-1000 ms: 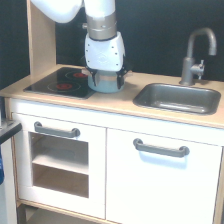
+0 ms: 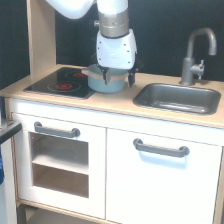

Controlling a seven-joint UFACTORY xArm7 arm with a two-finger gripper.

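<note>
The white robot arm reaches down from the top, its gripper (image 2: 117,74) over a light blue pot (image 2: 101,85) that stands at the right side of the black stovetop (image 2: 61,82). The gripper's dark fingers are at the pot's rim; whether they are open or shut is hard to tell.
A steel sink (image 2: 178,97) with a tall faucet (image 2: 189,64) is to the right. Below are white cabinet doors with grey handles, the left one with a window. The wooden counter front is clear.
The gripper has moved a little to the right and slightly up. The pot looks nearly unchanged in place.
</note>
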